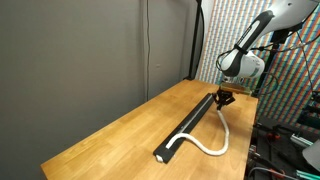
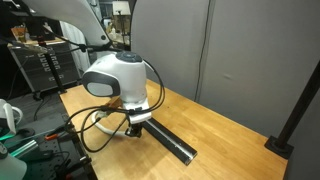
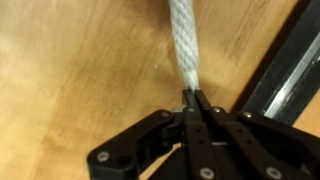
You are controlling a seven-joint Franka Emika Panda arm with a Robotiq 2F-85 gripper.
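A white rope lies in a curve over the table, one end across the near end of a long black channel. Its other end runs up to my gripper, which is shut on it. In the wrist view the braided rope goes straight into the closed fingertips of the gripper. Beside it there, on the right, runs the dark channel with a light groove. In exterior view 2 the arm covers the gripper and much of the rope; the channel shows to its right.
The wooden table is otherwise bare to the left of the channel. A grey panel wall stands behind it. A dark cable loops around the arm.
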